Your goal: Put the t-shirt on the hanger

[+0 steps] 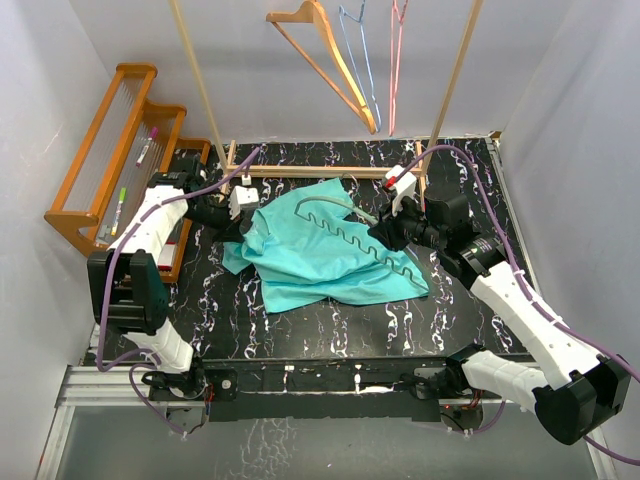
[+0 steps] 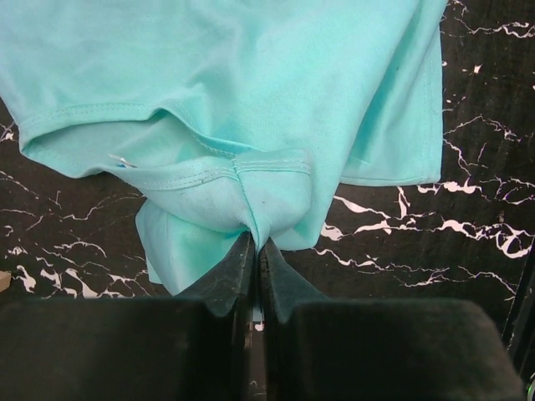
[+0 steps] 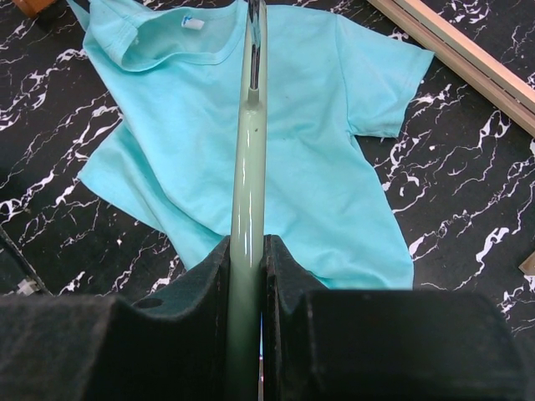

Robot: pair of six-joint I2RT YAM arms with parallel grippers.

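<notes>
The turquoise t-shirt [image 1: 315, 265] lies spread and rumpled on the dark marbled table. My left gripper is shut on a pinched bit of its hemmed edge, at the shirt's left in the top view. My right gripper is shut on a pale green hanger [image 3: 249, 159], held above the middle of the shirt. In the top view this hanger's wavy frame reaches across the shirt; in the right wrist view it runs end-on up the middle.
Wooden [image 1: 320, 40], blue and pink hangers hang above the back. A wooden rail [image 1: 305, 172] runs along the table's back, and a wooden shelf [image 1: 85, 215] stands at the left. Bare table surrounds the shirt at front and right.
</notes>
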